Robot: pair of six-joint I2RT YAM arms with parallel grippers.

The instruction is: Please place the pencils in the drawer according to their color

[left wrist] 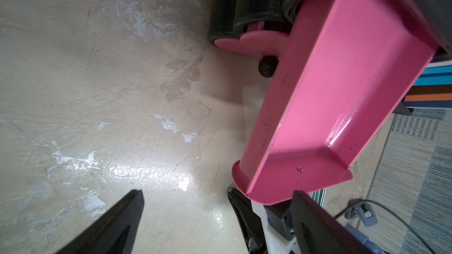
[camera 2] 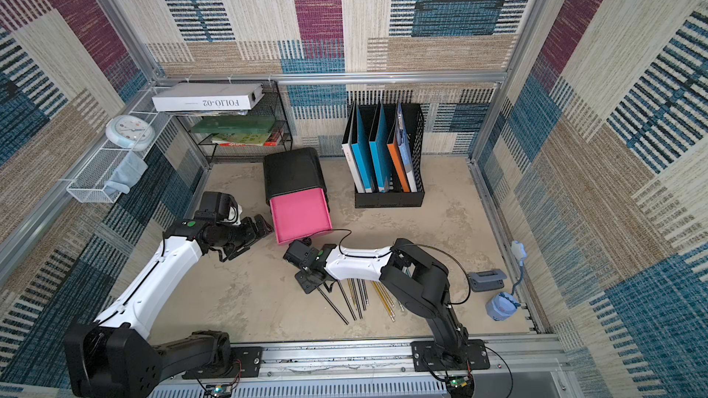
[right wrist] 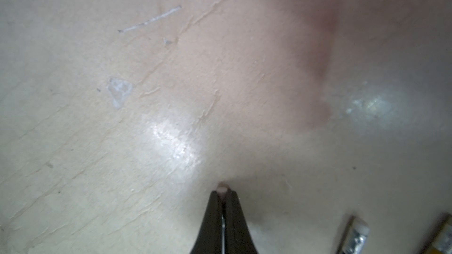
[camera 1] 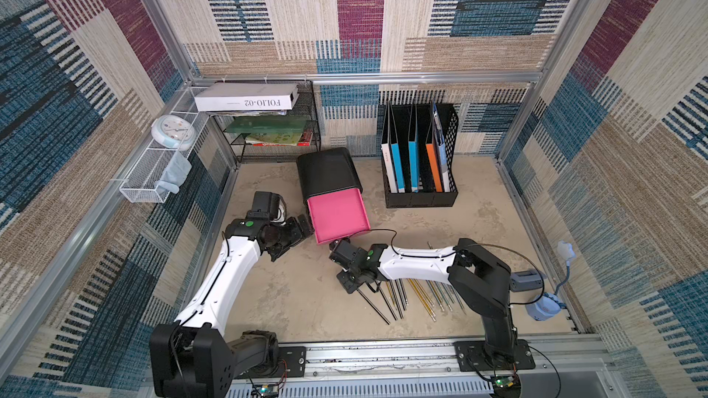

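Note:
The pink drawer (camera 1: pixel 337 215) stands pulled out of its black case (camera 1: pixel 329 169), its floor bare. Just left of it, my left gripper is open and empty, its fingers spread wide above the table. My right gripper points down in front of the drawer, shut. A pale eraser end (right wrist: pixel 222 188) shows at its fingertips; whether that pencil is gripped I cannot tell. From beneath this gripper a black pencil (camera 1: pixel 374 306) runs along the table. To the right lie several more dark pencils, several yellow pencils (camera 1: pixel 420 296) and greyish ones, partly covered by the right arm.
At the back stands a black file holder (camera 1: pixel 420 199) with folders. A wire shelf (camera 1: pixel 313 114) is at the back left. On the right are a stapler (camera 1: pixel 526 280) and a small blue lamp (camera 1: pixel 544 307). The table's front left is mostly clear.

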